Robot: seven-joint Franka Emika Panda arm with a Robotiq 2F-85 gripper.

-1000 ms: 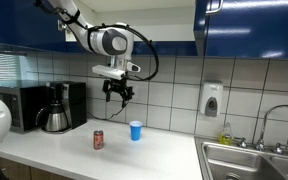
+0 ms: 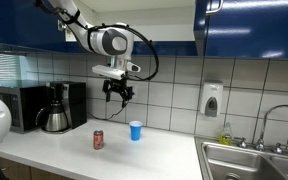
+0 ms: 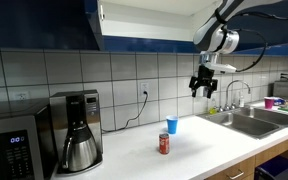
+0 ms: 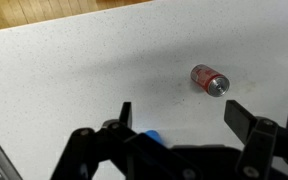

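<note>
High above the white counter [image 2: 149, 160] hangs my gripper [image 2: 118, 99], well clear of everything on it. In the wrist view the fingers [image 4: 123, 114] are spread far apart with bare counter between them, so the gripper is open and empty. A red can [image 2: 98, 139] stands upright on the counter; in the wrist view the can [image 4: 210, 80] shows beyond the gap, toward the right finger. The blue cup [image 2: 135, 131] stands farther back, near the tiled wall. From the wrist the cup [image 4: 153, 135] is mostly hidden behind the gripper body.
A coffee maker with a steel carafe [image 3: 81, 149] and a black microwave [image 3: 11, 150] stand at one end of the counter. The sink [image 2: 239, 160] lies at the other end, a soap bottle [image 2: 226, 134] behind it. Open counter lies around the can.
</note>
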